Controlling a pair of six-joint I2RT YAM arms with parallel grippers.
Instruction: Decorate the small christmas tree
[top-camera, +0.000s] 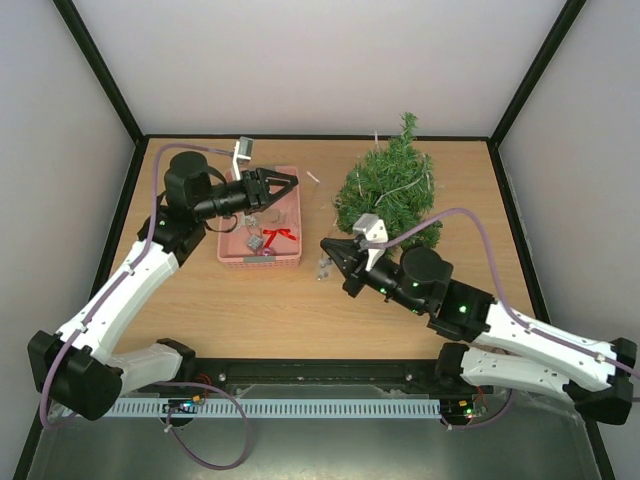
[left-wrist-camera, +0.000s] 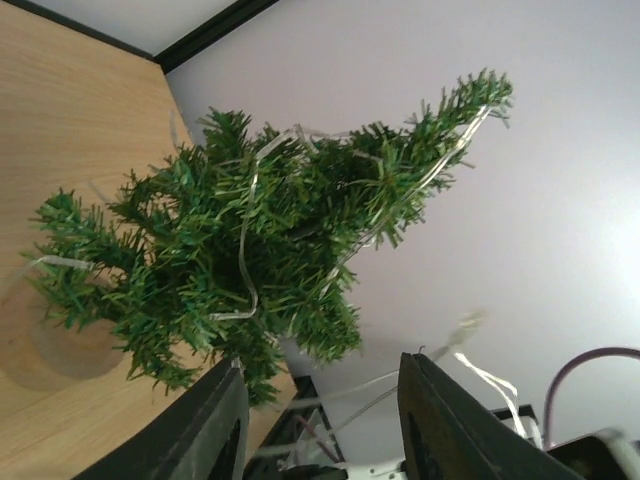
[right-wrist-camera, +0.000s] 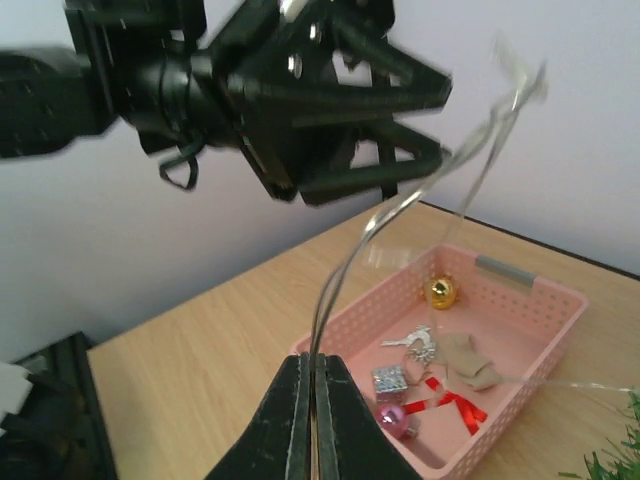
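The small green Christmas tree (top-camera: 388, 190) stands at the right back of the table, with part of a clear light string (left-wrist-camera: 248, 235) wound over its branches. In the right wrist view my right gripper is shut on the clear light string (right-wrist-camera: 345, 262), which rises from the fingertips and loops back. My left gripper (top-camera: 290, 182) hangs above the basket; its fingers (left-wrist-camera: 215, 415) are spread, nothing between them. A loose stretch of string blurs past behind them in the left wrist view.
The pink basket (right-wrist-camera: 560, 330) holds a gold ball (right-wrist-camera: 441, 292), a red ribbon (right-wrist-camera: 460, 405), a silver cube (right-wrist-camera: 389, 382), a pink ball (right-wrist-camera: 393, 419) and other ornaments. Bare tabletop (top-camera: 240, 310) lies in front of it.
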